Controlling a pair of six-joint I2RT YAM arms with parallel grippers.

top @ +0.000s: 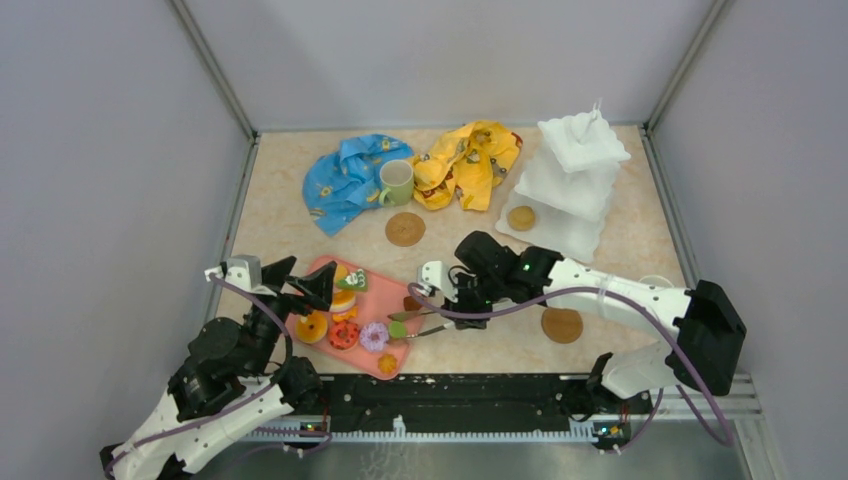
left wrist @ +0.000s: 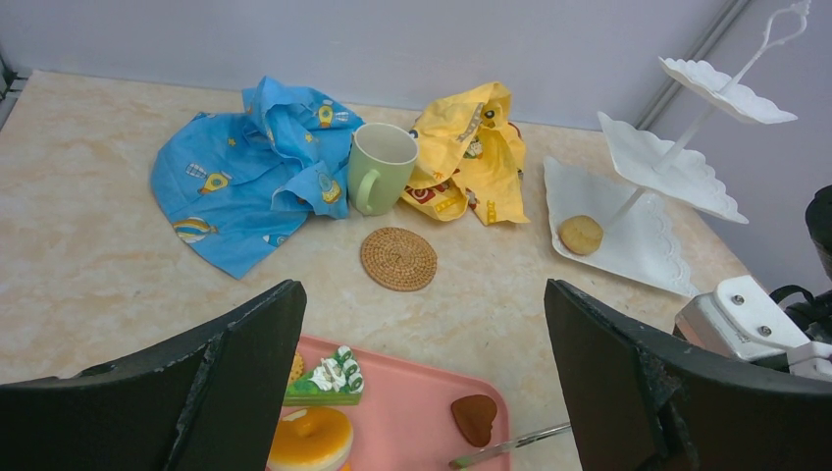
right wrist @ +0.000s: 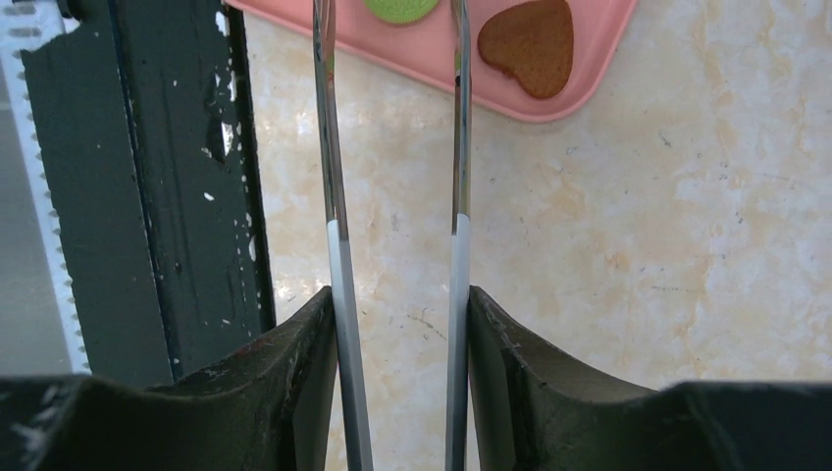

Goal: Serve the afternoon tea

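A pair of metal tongs point(right wrist: 460, 196) is squeezed between the fingers of my right gripper, one tong arm against each finger. The tong tips reach over the right end of the pink tray point(top: 385, 295), on either side of a round green piece point(top: 397, 329); contact cannot be told. Close by is a brown heart-shaped cookie point(right wrist: 535, 47). Over the tray's left end my left gripper stands open and empty. The tray also holds a purple ring donut point(top: 374, 336), a red donut point(top: 344, 334), a cream-topped green slice point(left wrist: 334, 378) and several other sweets.
At the back right stands a white tiered stand point(top: 565, 190) with a round tan cookie point(top: 521, 218) on its lowest tier. A green mug point(top: 396, 183) sits between blue cloth point(top: 345, 185) and yellow cloth point(top: 470, 165). Woven coasters point(top: 405, 229) lie flat.
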